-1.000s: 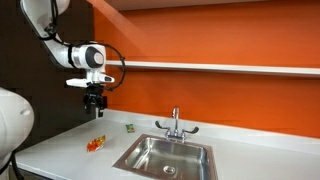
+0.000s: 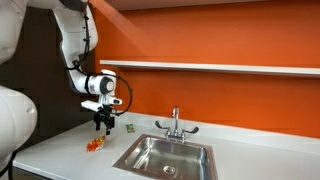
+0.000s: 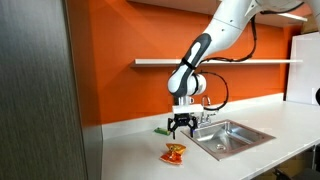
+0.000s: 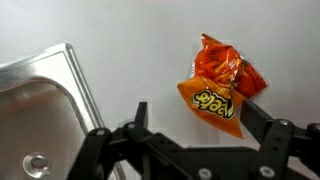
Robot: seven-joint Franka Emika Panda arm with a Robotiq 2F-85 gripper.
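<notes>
An orange snack packet with yellow lettering lies crumpled on the pale counter, left of the sink in exterior view 1. My gripper is open above it, fingers spread wide, with clear air between fingertips and packet in exterior view 2. In the wrist view the packet sits right of the middle of the finger gap, its right part close to the right finger in the picture. Exterior view 1 has the packet just below and slightly left of the gripper.
A steel sink with a tap takes up the counter right of the packet. Near the back wall lies a small green object. A white shelf runs along the orange wall. Bare counter surrounds the packet.
The arm has come down and slightly right in exterior view 1, bringing the gripper closer to the packet. The packet and the green object have not moved.
</notes>
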